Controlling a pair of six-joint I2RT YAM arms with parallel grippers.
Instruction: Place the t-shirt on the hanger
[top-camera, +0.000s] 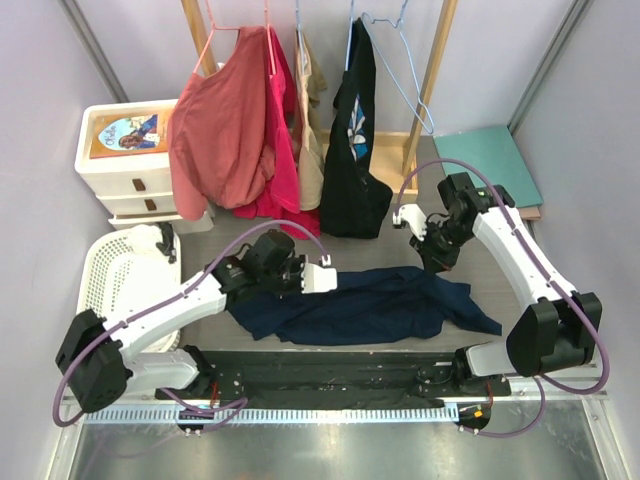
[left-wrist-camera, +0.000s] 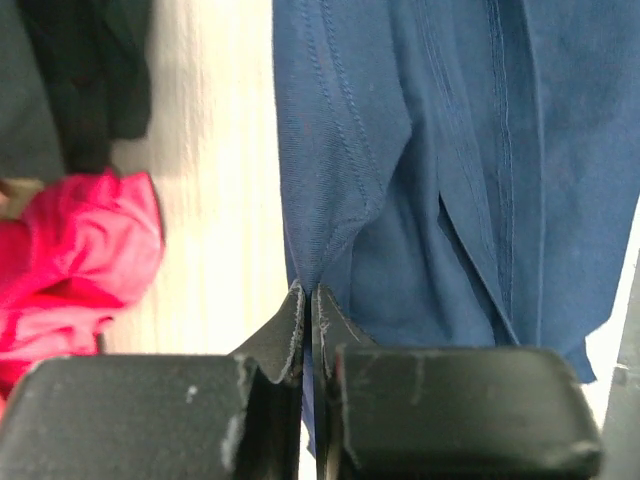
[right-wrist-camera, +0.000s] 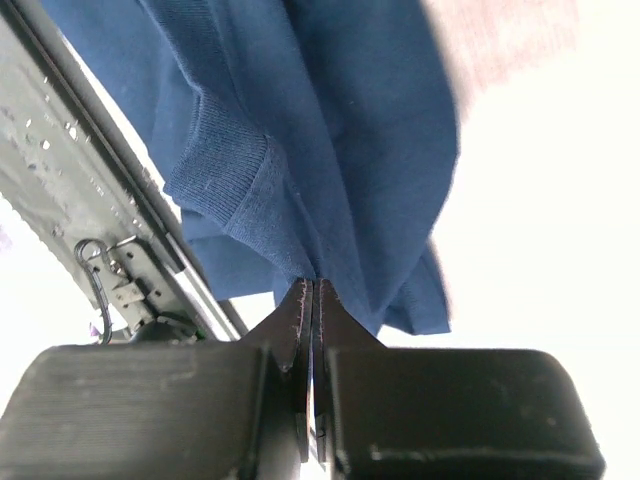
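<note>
A navy t-shirt (top-camera: 365, 315) lies crumpled and folded along the front of the floor of the space. My left gripper is shut at the shirt's upper edge, a fold of navy cloth (left-wrist-camera: 340, 160) running down to its fingertips. My right gripper is also shut, at a ribbed fold (right-wrist-camera: 240, 190) at the shirt's right part. Whether either fold is pinched between the fingers is hard to tell. An empty blue hanger (top-camera: 410, 70) hangs on the rail at the back right.
Red, pink, beige and black garments (top-camera: 350, 170) hang along the rack. A white drawer unit (top-camera: 140, 180) and white basket (top-camera: 100, 280) stand left; teal boards (top-camera: 485, 165) lie back right. Some bare surface shows between garments and shirt.
</note>
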